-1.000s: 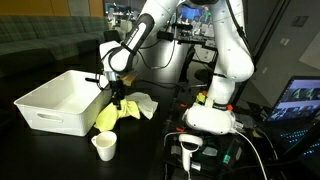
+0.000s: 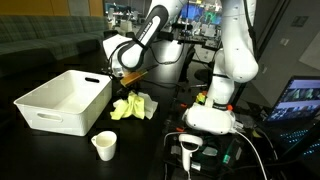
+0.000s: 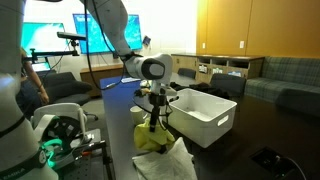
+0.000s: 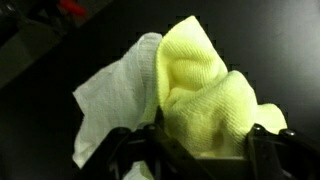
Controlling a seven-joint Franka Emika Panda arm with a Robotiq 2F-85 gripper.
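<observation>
A yellow cloth (image 2: 128, 106) lies bunched on the dark table, with a peak of it raised into my gripper (image 2: 129, 91). In the wrist view the yellow cloth (image 4: 205, 95) fills the middle, its folds running in between my fingers, which are shut on it. A white cloth (image 4: 118, 95) lies flat beside and partly under the yellow one. From the second exterior view, the white cloth (image 3: 165, 165) spreads in front of the yellow cloth (image 3: 153, 137), and my gripper (image 3: 156, 120) points down at the yellow one.
Close by stands an open white box (image 2: 68, 102), empty as far as I see. A white mug (image 2: 105, 145) stands nearer the front. Dark table (image 2: 75, 155) lies free around them. My own white arm's base (image 2: 225, 90) is at the right.
My gripper has moved a little right and up. The yellow cloth was spread flatter and farther left; now it is gathered, with part lifted at the fingers. Box and mug have not moved.
</observation>
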